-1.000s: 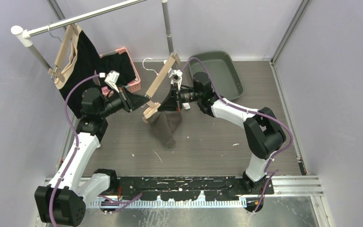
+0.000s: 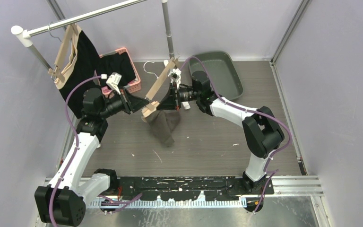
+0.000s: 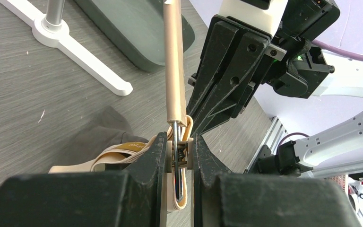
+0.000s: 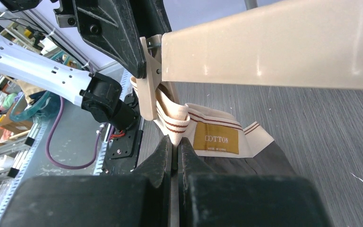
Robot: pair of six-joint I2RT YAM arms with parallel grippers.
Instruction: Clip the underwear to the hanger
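Note:
The hanger's wooden bar (image 2: 160, 78) runs diagonally between my grippers; its end clip (image 4: 147, 94) sits over the folded waistband (image 4: 217, 135) of the dark underwear (image 2: 163, 127), which hangs below. In the left wrist view, my left gripper has its fingertips on either side of that metal-sprung clip, pressed against it. In the right wrist view, my right gripper is shut on the waistband just below the clip, with the cream band rising from between its fingers. Whether the clip's jaws grip the band fully cannot be told.
A clothes rail (image 2: 90, 14) at back left holds another hanger with black garments. A pink basket (image 2: 134, 85) and a white hanger (image 2: 149, 68) lie behind. A green tray (image 2: 224, 80) stands at back right. The front of the floor is clear.
The top view shows only a very slight shift of the right gripper and the held underwear; the arms are otherwise where they were.

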